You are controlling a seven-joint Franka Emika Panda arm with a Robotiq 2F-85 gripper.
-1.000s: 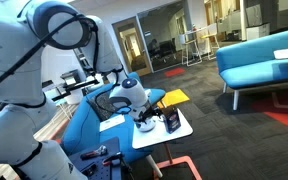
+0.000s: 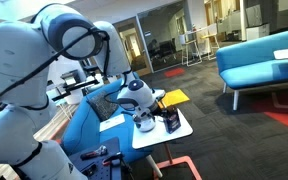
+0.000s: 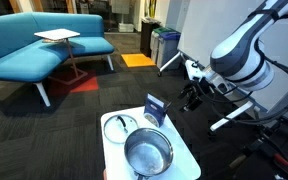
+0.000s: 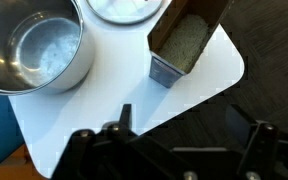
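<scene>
A dark open-topped box (image 3: 155, 109) stands upright on the small white table (image 4: 114, 75), near its edge. From above, the wrist view shows a beige, grainy-looking layer inside the box (image 4: 189, 38). Beside it are a steel pot (image 4: 46, 48) and a round lid (image 4: 126, 8), which is cut off by the top of that view. My gripper is open, its fingers wide apart with nothing between them. It is above the table's edge, on the near side of the box in the wrist view and not touching it as far as I can see.
A blue seat (image 2: 79, 125) adjoins the table on one side. Dark carpet (image 3: 69, 125) lies open on the other. Further off are a blue sofa (image 3: 44, 50) and another small white-topped table (image 3: 56, 35).
In exterior view 1 the arm's end has shifted slightly right and lower, closer to the box. The box and the table stay where they were.
</scene>
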